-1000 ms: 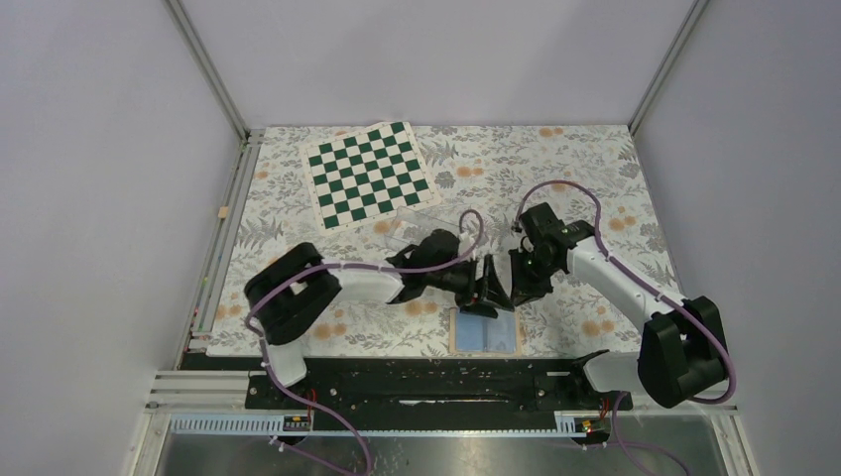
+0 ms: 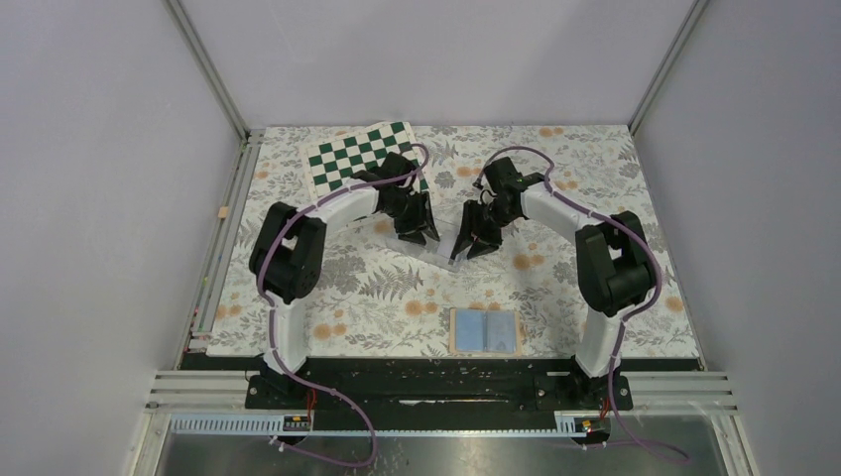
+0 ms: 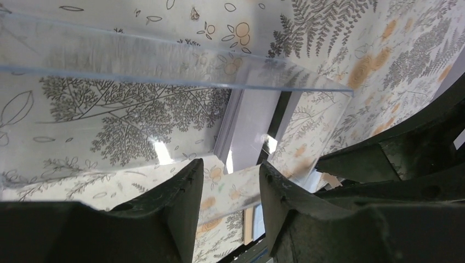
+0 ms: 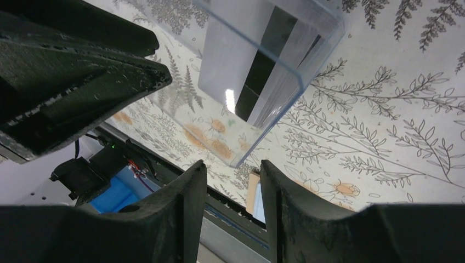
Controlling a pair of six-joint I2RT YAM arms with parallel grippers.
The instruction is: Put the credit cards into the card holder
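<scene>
A stack of white cards, one with a black stripe, lies inside a clear plastic box; in the right wrist view the cards (image 4: 241,60) lean against the box's end wall. My left gripper (image 2: 424,238) and right gripper (image 2: 466,246) hover over the box from either side. Seen from its own wrist, the left gripper has its fingers apart with nothing between them. Likewise the right gripper stands open and empty, beside the box's corner. The card holder (image 2: 486,330) lies spread open at the table's front edge, with bluish clear pockets.
A green and white checkered board (image 2: 362,159) lies at the back left, partly under the left arm. In the left wrist view, the right gripper's dark fingers (image 3: 378,153) come close to the box. Patterned table is clear at the right and front left.
The left gripper has gone from over the card holder back to the clear box. My right gripper has moved left to the box's other end.
</scene>
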